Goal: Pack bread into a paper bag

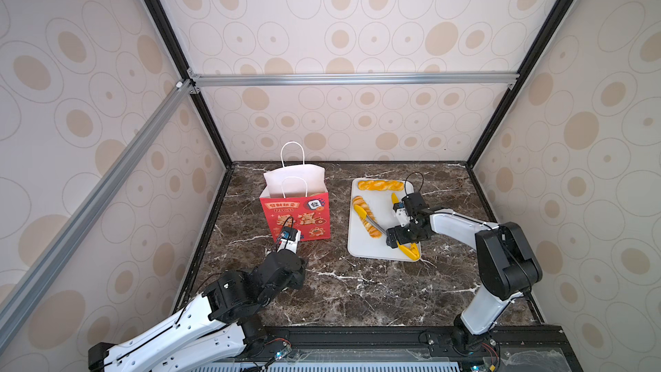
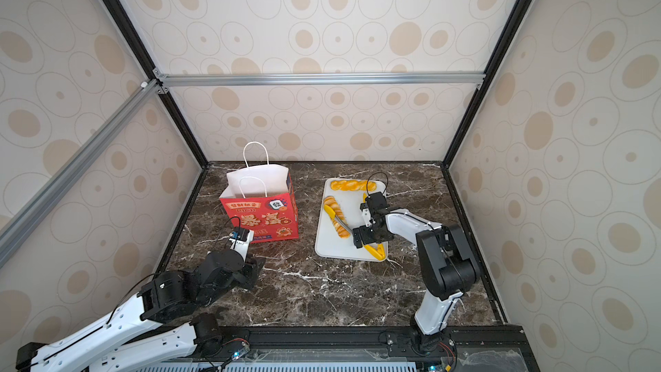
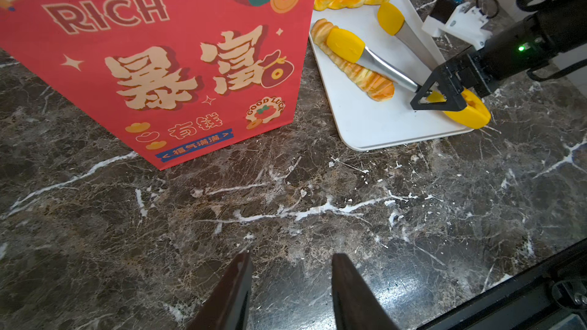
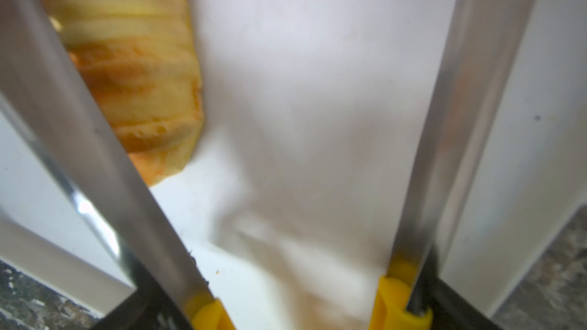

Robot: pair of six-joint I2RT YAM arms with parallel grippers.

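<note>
A red paper bag (image 1: 294,220) stands open on the left of the table. The white tray (image 1: 361,248) holds a twisted loaf (image 1: 380,184) at the back and a striped loaf (image 3: 367,79) on its left. My right gripper (image 2: 371,230) is over the tray on yellow-tipped tongs, whose two arms straddle part of the tray beside the striped loaf in the right wrist view; its fingers are hidden there. My left gripper is low near the bag's front, its fingertips apart with nothing between them.
The marble table is clear in front of the bag and tray. Walls stand close at the back and both sides.
</note>
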